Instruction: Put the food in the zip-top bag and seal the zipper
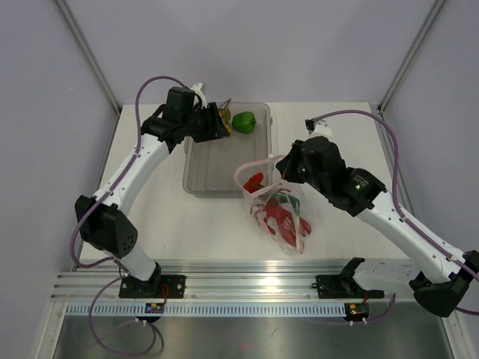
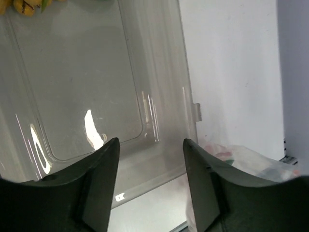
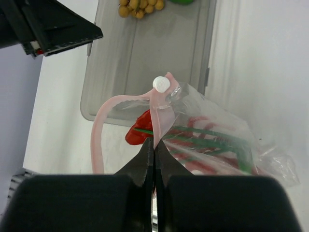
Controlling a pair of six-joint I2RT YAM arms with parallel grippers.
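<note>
The clear zip top bag (image 1: 278,213) with a pink rim hangs mouth-up in front of the tray, holding red and green food. My right gripper is shut on the bag's pink rim, which runs down between its fingertips. In the top view, my left gripper (image 1: 223,137) hovers over the tray (image 1: 196,179). Its fingers (image 2: 104,174) are spread, with only the tray's near wall and what lies beyond it showing between them. A green pepper (image 1: 243,122) lies in the tray's far part beside a yellow fruit bunch (image 3: 138,7), partly hidden from above by the left gripper.
White table (image 1: 337,142) lies clear to the right of the tray. The tray's near half is empty, and its near wall stands close behind the bag mouth. A metal rail (image 1: 239,277) runs along the table's front edge.
</note>
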